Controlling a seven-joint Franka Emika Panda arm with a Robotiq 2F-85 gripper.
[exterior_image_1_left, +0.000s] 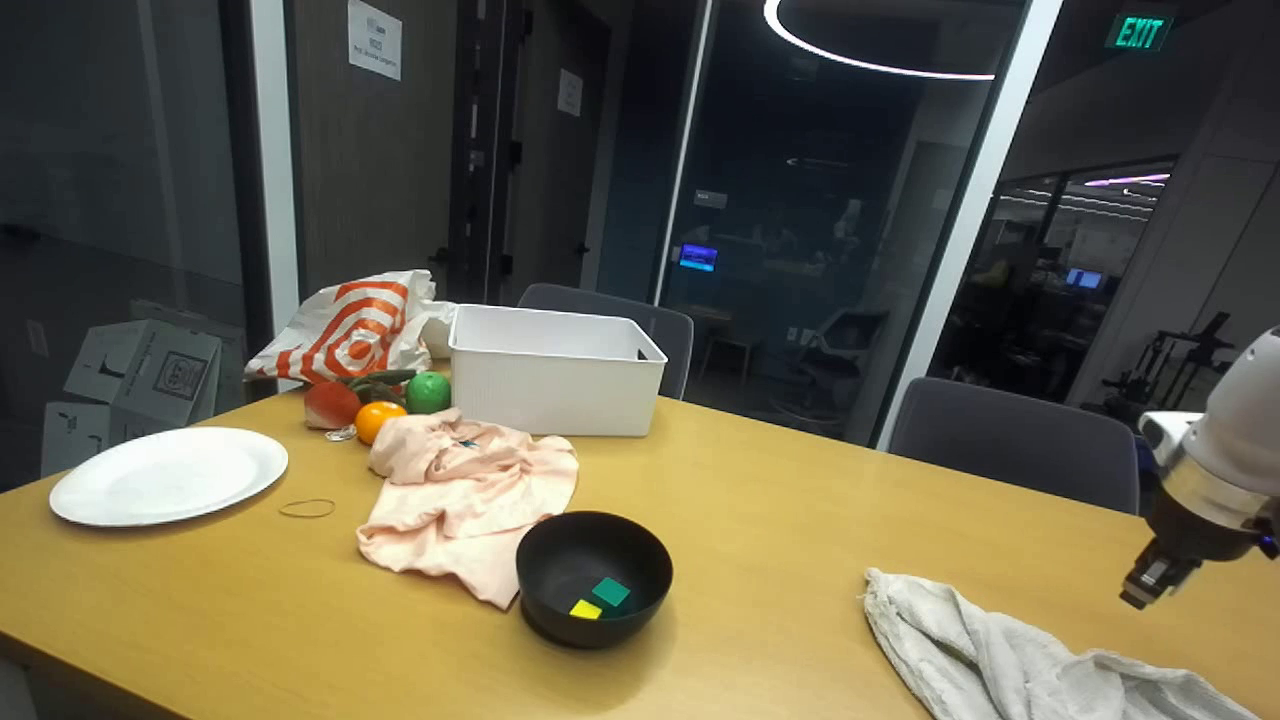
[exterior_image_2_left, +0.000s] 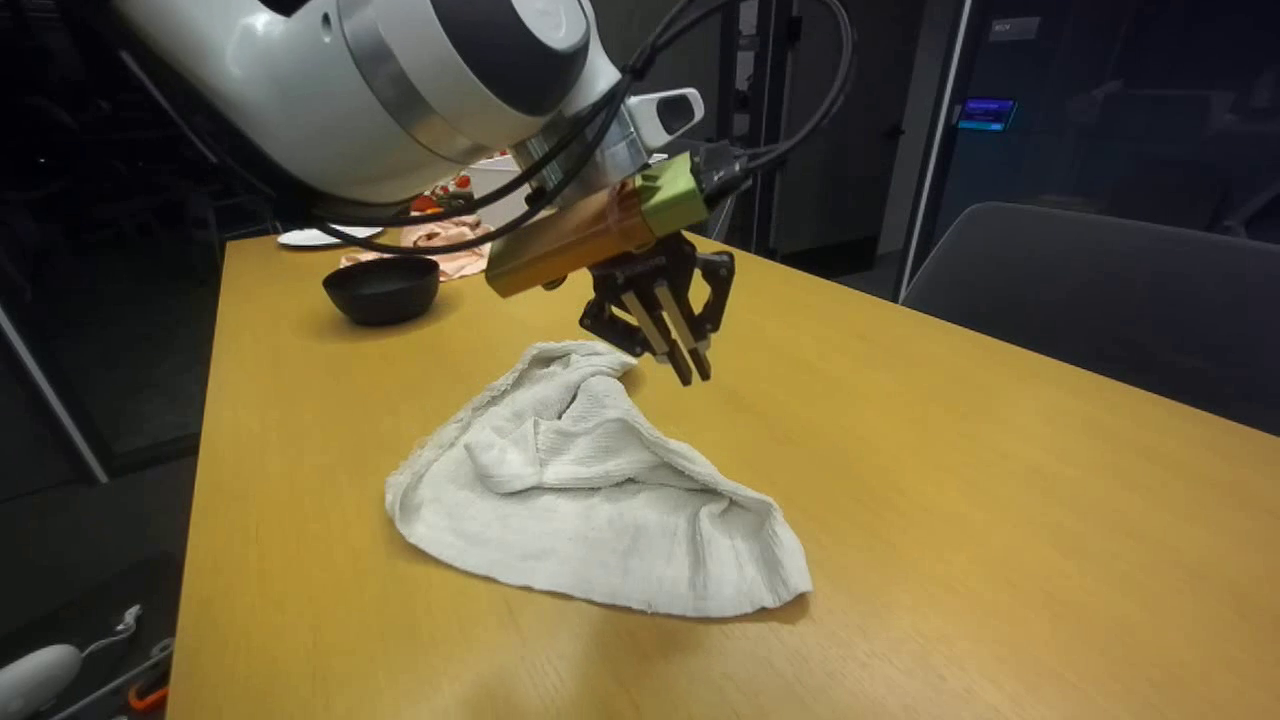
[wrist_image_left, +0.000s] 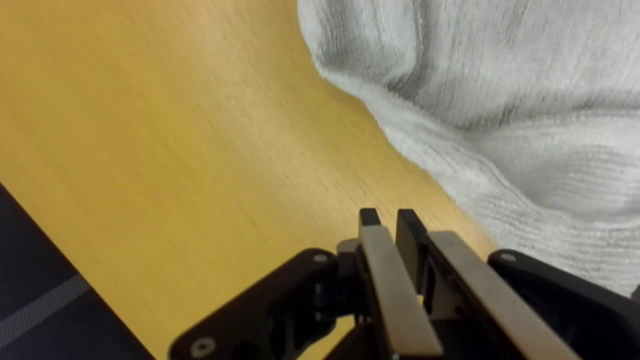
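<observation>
A crumpled white towel lies on the table, its folds bunched in the middle and at the back edge. My gripper hangs above the table just beyond the towel's far edge, pointing down. In the wrist view the two fingertips stand close together with a narrow gap, and nothing shows between them. Below them is bare tabletop, with the towel to the right and clear of the fingers. Exterior view 1 has the gripper at the right, above the towel.
A black bowl holds a green and a yellow piece. Around it are a pink cloth, a white bin, a white plate, toy produce and a plastic bag. The table's middle is clear.
</observation>
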